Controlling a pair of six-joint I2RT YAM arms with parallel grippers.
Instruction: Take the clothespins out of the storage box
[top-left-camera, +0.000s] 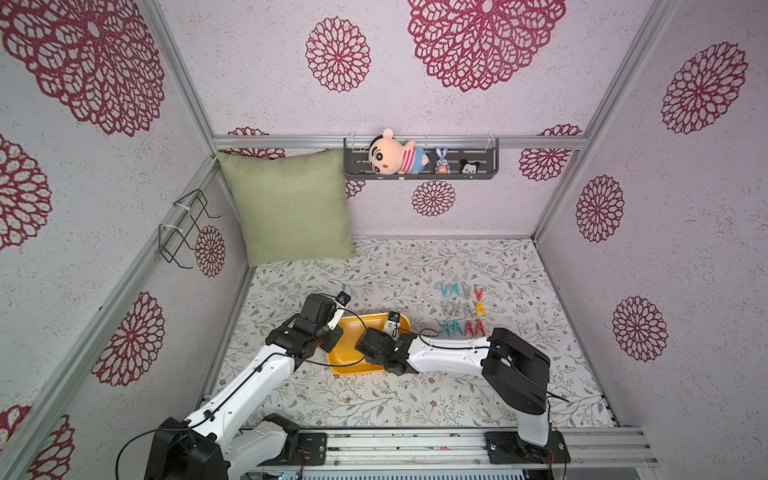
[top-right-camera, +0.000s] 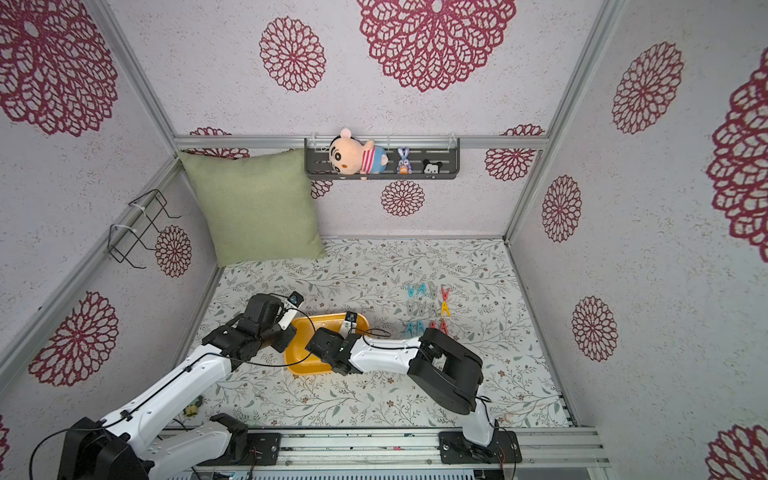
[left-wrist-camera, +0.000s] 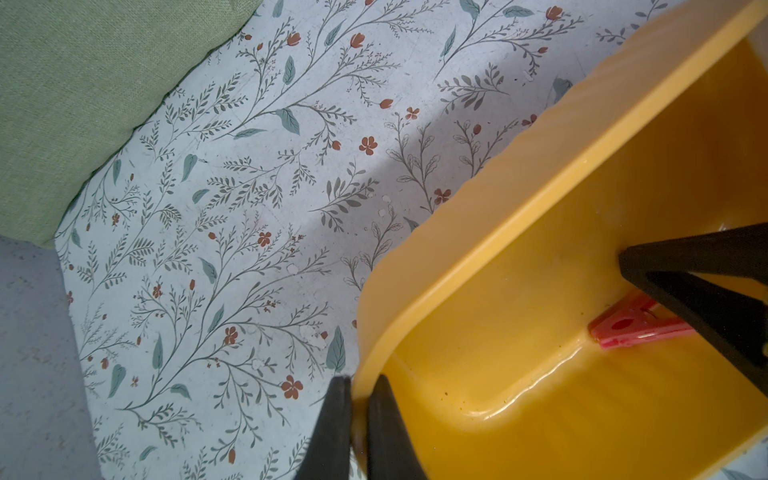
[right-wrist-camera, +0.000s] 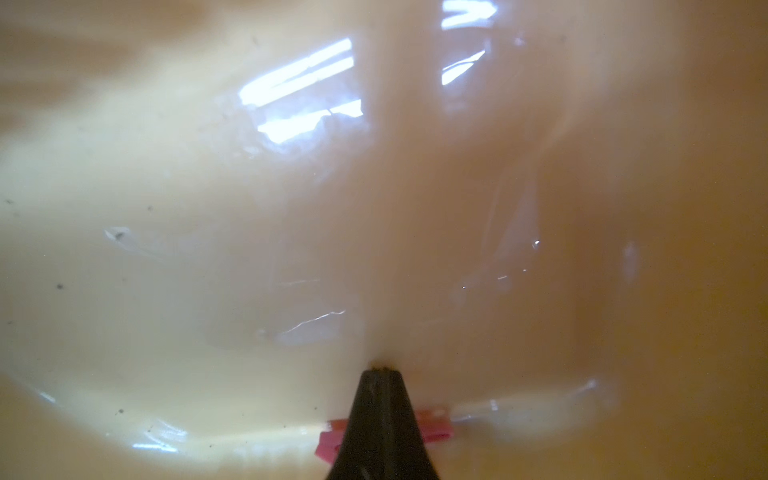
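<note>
The yellow storage box (top-left-camera: 345, 356) stands on the floral mat between my arms. In the left wrist view, my left gripper is shut on the thin rim at the box's corner. A red clothespin (left-wrist-camera: 640, 324) lies on the box floor, partly covered by the black fingers (left-wrist-camera: 680, 260) of my right gripper. My right gripper is shut in the right wrist view, with nothing showing between its fingertips; the red clothespin (right-wrist-camera: 436, 425) shows on both sides behind it. Other clothespins (top-left-camera: 480, 309) in red, yellow, blue and grey lie in rows right of the box.
A green pillow (top-left-camera: 288, 208) leans at the back left corner. Toys sit on a dark shelf (top-left-camera: 480, 174) along the back wall. Bare mat (top-left-camera: 400, 268) stretches behind the box. The right forearm (top-left-camera: 456, 354) crosses in front of the laid-out clothespins.
</note>
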